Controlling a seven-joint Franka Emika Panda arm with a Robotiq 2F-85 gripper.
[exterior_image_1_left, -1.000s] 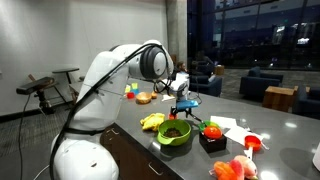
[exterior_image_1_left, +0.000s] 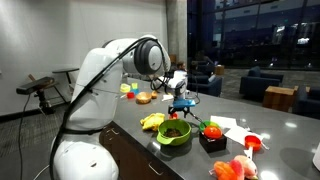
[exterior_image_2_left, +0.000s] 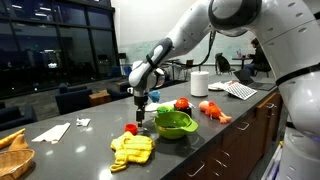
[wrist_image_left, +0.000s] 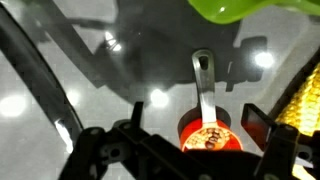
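Note:
A red cup (wrist_image_left: 232, 142) holds small brownish pieces and a metal spoon (wrist_image_left: 206, 82), whose handle leans out over the rim in the wrist view. My gripper is open above it, the cup showing between the spread fingers and nothing held. In exterior view 2 the gripper (exterior_image_2_left: 139, 107) hangs over the table just behind the red cup (exterior_image_2_left: 131, 128). The green bowl (exterior_image_2_left: 174, 123) stands beside the cup, with dark contents visible inside the bowl (exterior_image_1_left: 172, 133) in exterior view 1.
A yellow cloth (exterior_image_2_left: 128, 150) lies close to the cup. Beyond the bowl are a black box with a red round item (exterior_image_1_left: 212, 133), a red-orange toy (exterior_image_1_left: 235, 168) and another red cup (exterior_image_1_left: 252, 142). A wicker basket (exterior_image_2_left: 14, 162) sits at one side; grey table between is mostly bare.
The cup, bowl and cloth stay where they were. My arm shows at most a slight shift near the cup.

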